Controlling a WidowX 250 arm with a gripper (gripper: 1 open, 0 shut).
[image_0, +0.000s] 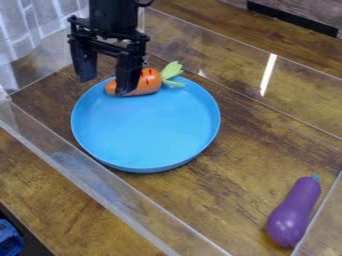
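Note:
My black gripper (107, 66) hangs at the upper left, open, its fingers above the left side of the blue plate's back edge. An orange toy carrot (147, 80) with pale green leaves lies on the back part of the blue plate (144, 135), just right of and behind my fingers, partly hidden by them.
A purple toy eggplant (293, 212) lies at the lower right of the wooden surface. Clear low walls border the area. A blue object (8, 240) shows at the lower left corner. The wood right of the plate is clear except for the purple eggplant.

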